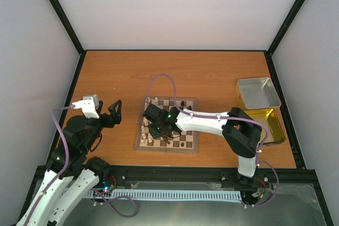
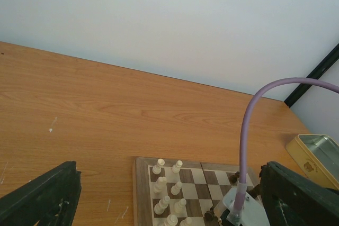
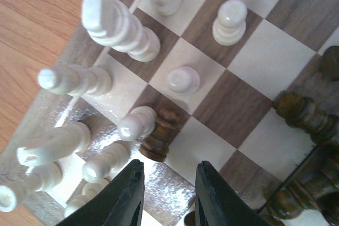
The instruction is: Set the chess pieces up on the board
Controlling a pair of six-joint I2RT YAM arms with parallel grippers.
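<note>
The wooden chessboard [image 1: 188, 147] carries white pieces along its left side [image 2: 163, 203] and dark pieces toward the right. My right gripper is low over the board; a dark piece shows partly at the bottom between its fingers, which stand partly open. In the right wrist view a dark piece [image 3: 158, 137] lies among upright white pieces [image 3: 121, 30], and more dark pieces [image 3: 304, 115] lie to the right. My left gripper [image 1: 115, 110] stands open and empty left of the board, its fingers wide apart in the left wrist view.
A silver tray [image 1: 258, 92] and a gold tray [image 1: 273, 130] sit at the table's right. The wooden table [image 1: 116, 70] is clear behind and left of the board. The right arm and purple hose cover much of the board from above.
</note>
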